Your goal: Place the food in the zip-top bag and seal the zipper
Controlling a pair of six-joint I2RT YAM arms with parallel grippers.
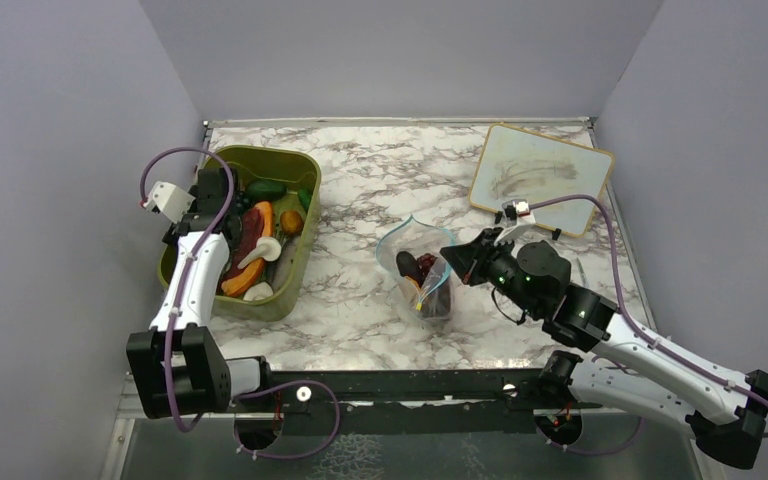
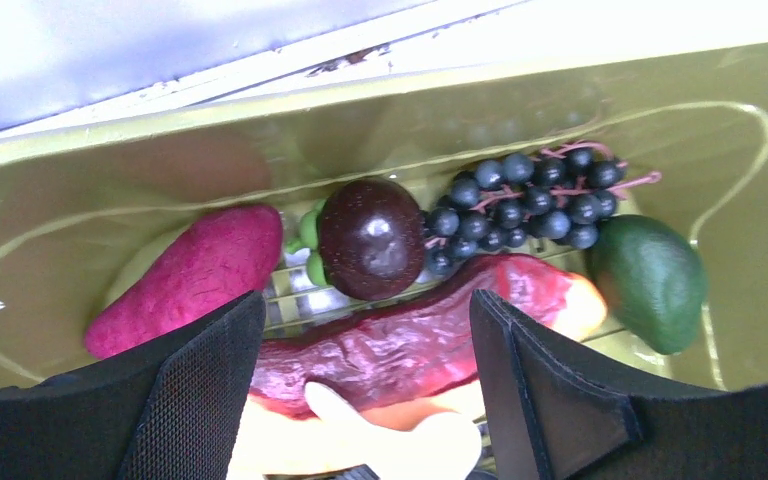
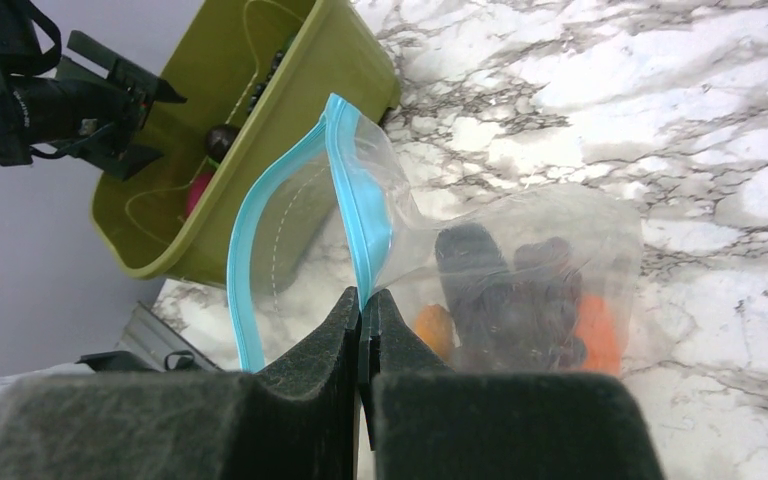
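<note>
My left gripper is open above the green bin (image 1: 295, 280). Beneath it in the left wrist view lie a purple sweet potato (image 2: 185, 280), a dark plum-like fruit (image 2: 370, 240), dark grapes (image 2: 500, 210), an avocado (image 2: 645, 285), a long red piece (image 2: 410, 340) and a white mushroom (image 2: 425, 450). My right gripper is shut at the blue-edged rim of the clear zip bag (image 3: 530, 250). The bag stands mid-table with dark, orange and red food inside.
A board (image 1: 540, 175) lies at the back right. The marble table (image 1: 370, 170) is clear between bin and bag and behind the bag.
</note>
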